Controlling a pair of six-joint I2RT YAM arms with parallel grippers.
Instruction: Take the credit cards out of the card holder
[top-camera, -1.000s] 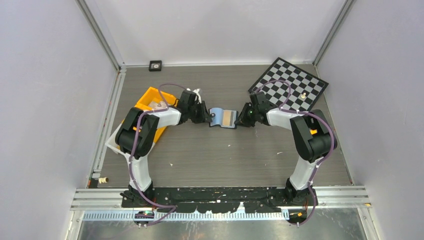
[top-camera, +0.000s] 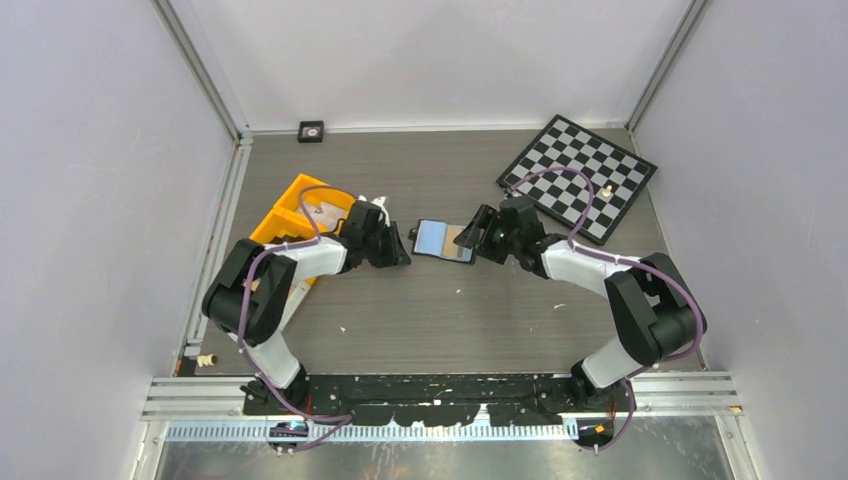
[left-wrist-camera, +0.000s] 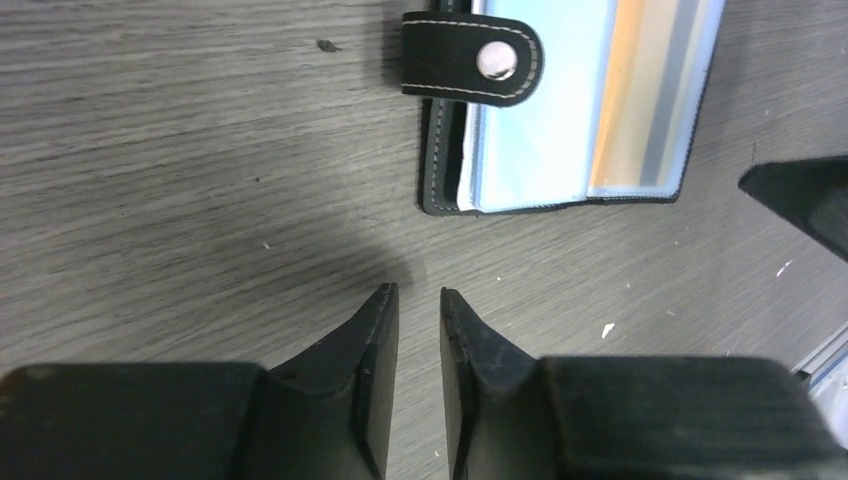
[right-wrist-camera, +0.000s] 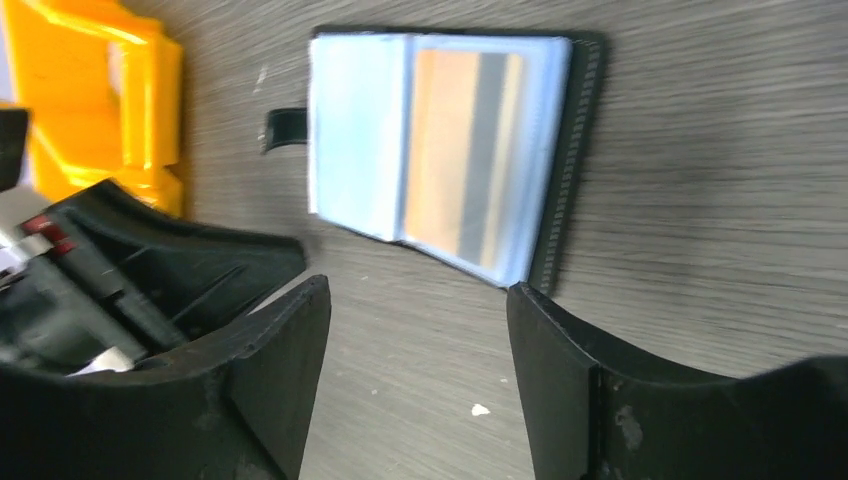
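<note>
The card holder lies open flat on the table between my grippers, pale blue sleeves (top-camera: 431, 236) on one side and an orange-grey striped card (right-wrist-camera: 450, 150) in the other; its black snap strap (left-wrist-camera: 460, 55) shows at the left end. My left gripper is just off the holder's left end, fingers slightly apart, with bare table between them. My right gripper is above the holder's right part, fingers wide apart and holding nothing.
Orange bins (top-camera: 293, 206) sit under and behind the left arm. A checkerboard (top-camera: 566, 161) lies at the back right, a small black box (top-camera: 310, 132) at the back left. The front middle table is clear.
My left gripper has moved slightly toward the front left, and my right gripper now reaches over the holder's right part.
</note>
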